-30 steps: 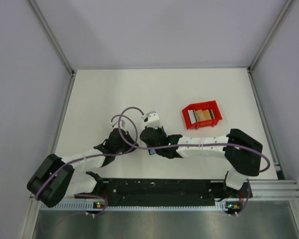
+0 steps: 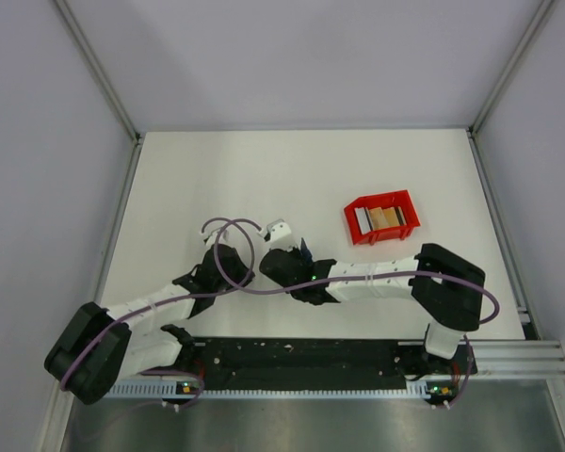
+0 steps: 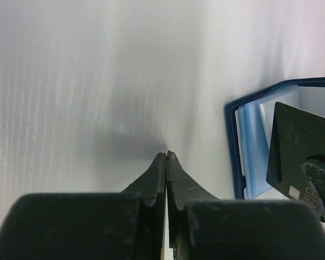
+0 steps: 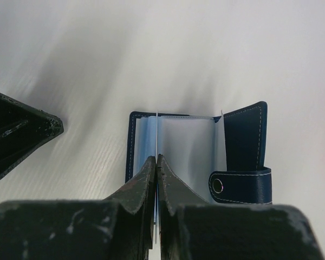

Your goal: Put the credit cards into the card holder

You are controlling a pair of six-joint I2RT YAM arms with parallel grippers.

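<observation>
The navy card holder (image 4: 244, 184) lies open on the table, its clear sleeves (image 3: 252, 146) showing. In the right wrist view my right gripper is over the holder at its blue-tinted sleeve, shut, with a thin pale edge in line with its fingertips; whether that is held cannot be made out. In the top view the arms mostly hide the holder. My left gripper is shut with nothing visible between its tips, beside the holder over bare table. A dark card-like piece with print (image 3: 292, 154) shows at the right of the left wrist view, partly cropped.
A red box (image 2: 356, 201) holding several cards or card-like items stands at the back right of the white table. The table's back and left areas are clear. The two arms sit close together near the front middle.
Since a second ago both arms have shifted slightly left and toward the front in the top view.
</observation>
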